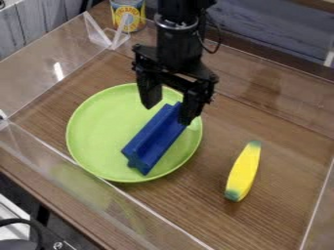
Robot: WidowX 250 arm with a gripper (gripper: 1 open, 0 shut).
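Observation:
My black gripper (170,100) hangs open over the upper part of a green plate (97,128), its fingers around and above the upper end of a blue bar (150,146). The bar lies diagonally on the plate. Whether the fingers touch it cannot be told from this view.
A yellow banana-shaped object (243,172) with green ends lies on the wooden table (261,117) to the right. A can (127,16) stands at the back left. Clear plastic walls edge the left and front. The table's right part is mostly clear.

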